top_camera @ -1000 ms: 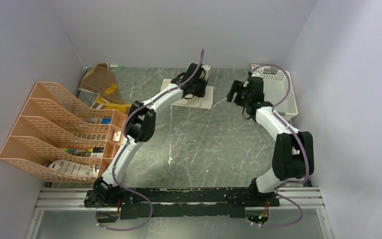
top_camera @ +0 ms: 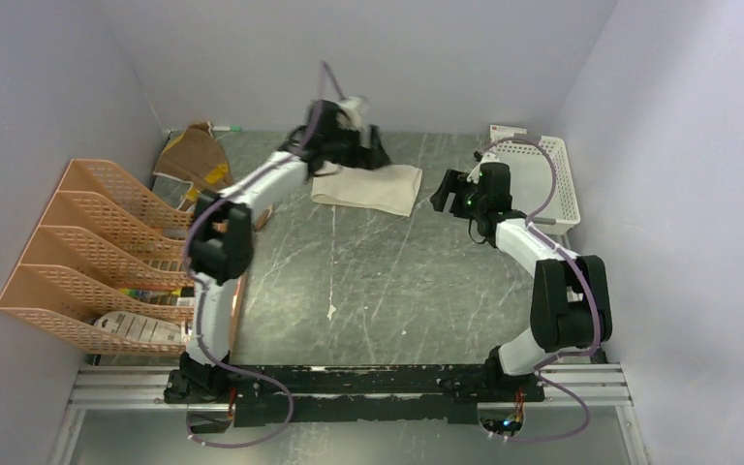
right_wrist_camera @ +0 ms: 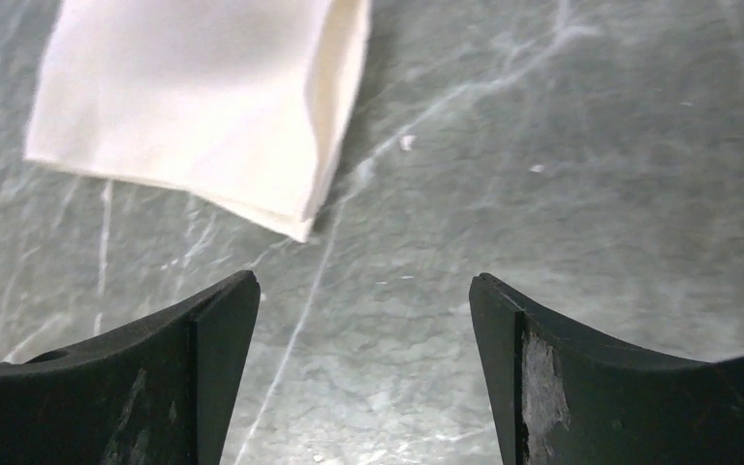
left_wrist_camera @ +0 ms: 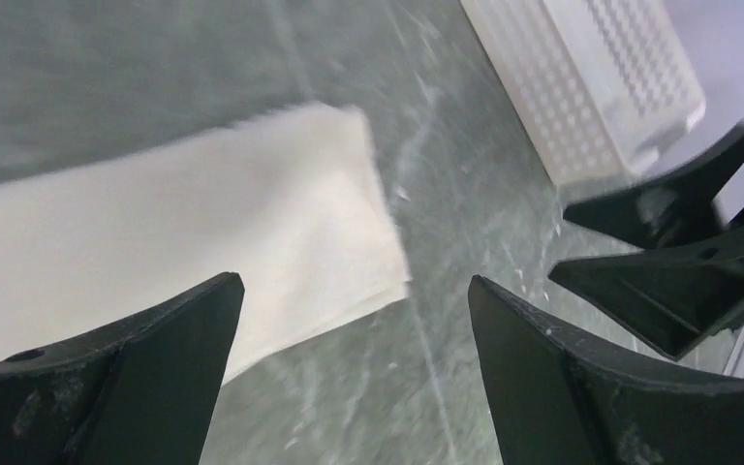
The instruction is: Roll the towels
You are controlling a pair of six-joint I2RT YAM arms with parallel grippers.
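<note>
A cream towel (top_camera: 373,189) lies folded and flat on the grey table, its far left part hidden under my left arm in the top view. Above the towel's back edge my left gripper (top_camera: 376,150) is blurred; in the left wrist view its fingers (left_wrist_camera: 155,363) stand wide apart with nothing between them. To the right of the towel hovers my right gripper (top_camera: 443,192), clear of the cloth. It is open and empty, and the towel's near corner (right_wrist_camera: 295,218) shows beyond its fingers in the right wrist view.
At the back right stands a white basket (top_camera: 570,189), close behind the right arm. An orange rack (top_camera: 107,252) with several compartments fills the left side. A brown and yellow cloth (top_camera: 192,160) lies at the back left. The table's front middle (top_camera: 378,300) is bare.
The left gripper was shut at the towel's right part; it has opened and swung to the left and back. The right gripper has shifted slightly left and towards the front.
</note>
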